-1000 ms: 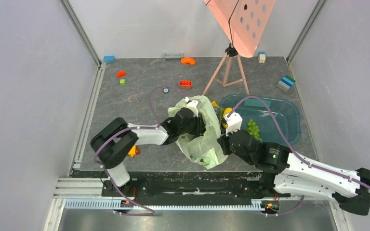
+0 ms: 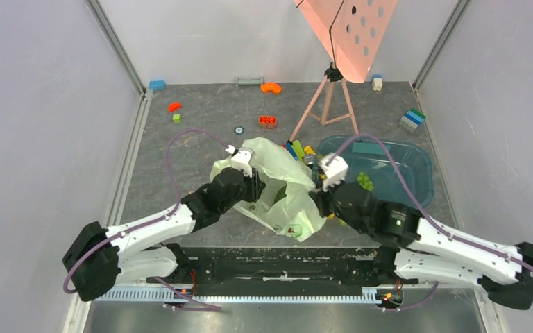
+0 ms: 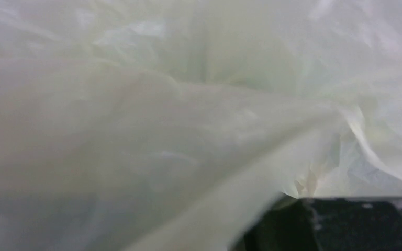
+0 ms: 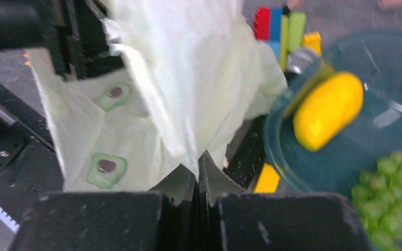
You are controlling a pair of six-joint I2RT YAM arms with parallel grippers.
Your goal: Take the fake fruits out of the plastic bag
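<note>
The pale green plastic bag (image 2: 288, 208) sits crumpled between both grippers. My left gripper (image 2: 255, 186) is at its opening on the left; its view is filled by bag film (image 3: 152, 130), and what it is shut on cannot be seen clearly. My right gripper is shut at the bag's right side, with white film rising from its fingertips. A yellow fake fruit (image 4: 327, 110) and green grapes (image 4: 382, 198) lie in the blue-grey bin (image 2: 409, 166). The bag's inner contents are mostly hidden.
Toy bricks (image 2: 267, 122) and small pieces are scattered at the back. A pink stand (image 2: 326, 104) stands behind the bin. The floor left of the bag is clear apart from small items near the back and an orange toy mostly hidden under my left arm.
My left gripper has moved left and toward the front, and the bag's left part has spread leftward with it. The right gripper has shifted only slightly.
</note>
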